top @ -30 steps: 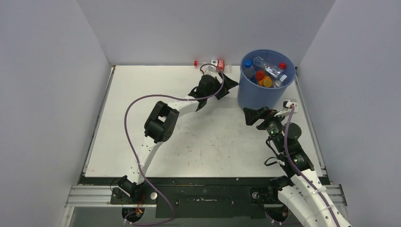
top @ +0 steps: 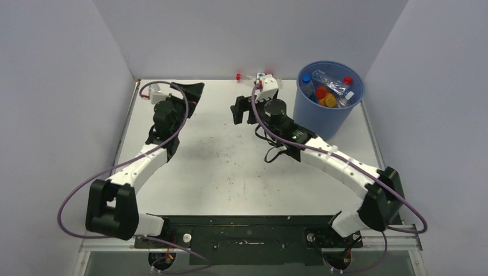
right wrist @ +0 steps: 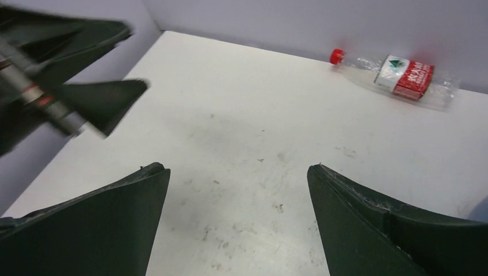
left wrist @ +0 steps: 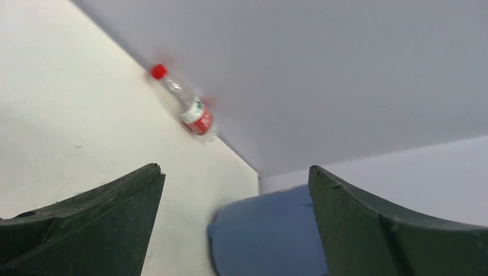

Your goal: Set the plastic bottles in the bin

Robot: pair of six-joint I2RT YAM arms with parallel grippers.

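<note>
A clear plastic bottle with a red cap and a red-and-white label [right wrist: 405, 76] lies on its side at the table's back edge, against the wall. In the top view the right gripper partly covers this bottle [top: 246, 77]. The blue bin [top: 328, 121] stands at the back right, holding several bottles. My left gripper [top: 195, 99] hangs over the back left of the table, open and empty. My right gripper [top: 244, 110] is also open with nothing between its fingers, in front of the bottle and left of the bin.
Grey walls enclose the back and both sides of the white table [top: 207, 167]. Its middle and front are bare apart from small dark marks. The right arm stretches across the right front, below the bin.
My left arm has swung left, away from the bottle and bin. The right arm has moved left from beside the bin toward the bottle. The bin shifted slightly right earlier; the bottle stayed put.
</note>
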